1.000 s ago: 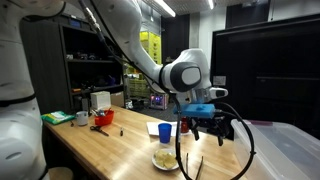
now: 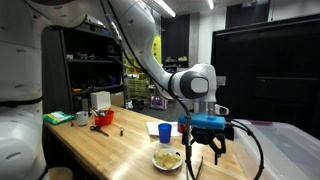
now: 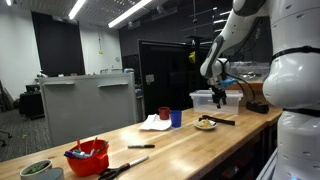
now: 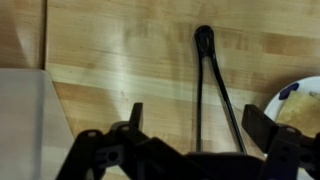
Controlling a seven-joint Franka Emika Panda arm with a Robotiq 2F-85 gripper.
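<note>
Above the table, my gripper stands open, its two dark fingers spread wide with nothing between them. Black tongs [image 4: 205,45] lie on the wood beneath it, two thin arms joined at a rounded end, and in the wrist view they run down between the fingers. A white bowl [image 4: 310,88] with yellowish food in it sits beside the tongs at the right edge of that view. In exterior view 1 the bowl [image 2: 167,159] is left of the gripper [image 2: 205,150], which hangs over the tongs.
A blue cup [image 2: 165,131] stands behind the bowl, with a red cup [image 3: 163,113] near it. A red basket [image 3: 87,158] and dark-handled utensils [image 3: 122,167] are at the table's other end. A translucent bin [image 4: 30,125] borders the gripper's side. The table between the bowl and the basket is mostly clear.
In exterior view 1 the arm's wrist has shifted slightly right and turned, with the gripper moving over the tongs. The bowl and cups have stayed in place.
</note>
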